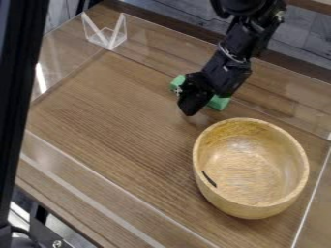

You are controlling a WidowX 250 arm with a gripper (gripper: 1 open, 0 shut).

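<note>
The black arm reaches down from the top right to my gripper [189,103], which sits low over a green object [218,100] at the middle of the table. The gripper's fingertips are at the near-left side of the green object and hide part of it. The fingers look shut; whether anything is between them is hard to see.
A large round tan bowl [274,169] stands at the front right. A clear V-shaped stand [106,35] is at the back left. The wooden table [116,126] is otherwise clear across its left and middle.
</note>
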